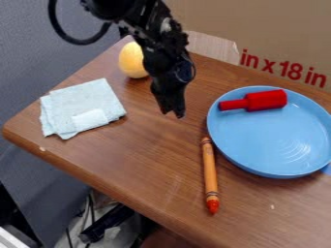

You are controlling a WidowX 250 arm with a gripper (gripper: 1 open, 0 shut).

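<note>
The black gripper (169, 105) hangs over the middle of the wooden table (135, 170), fingers pointing down, between the white folded cloth (80, 108) and the blue plate (269, 145). Whether its fingers are apart is hard to tell. An orange crayon (210, 178) lies in front of it, left of the plate. A red rolling-pin-like object (255, 101) lies on the plate's back part. A yellow ball-like object (134, 60) sits behind the gripper to the left.
A cardboard box (258, 29) stands along the back. The table's front-left is bare, and its left edge drops to the grey floor.
</note>
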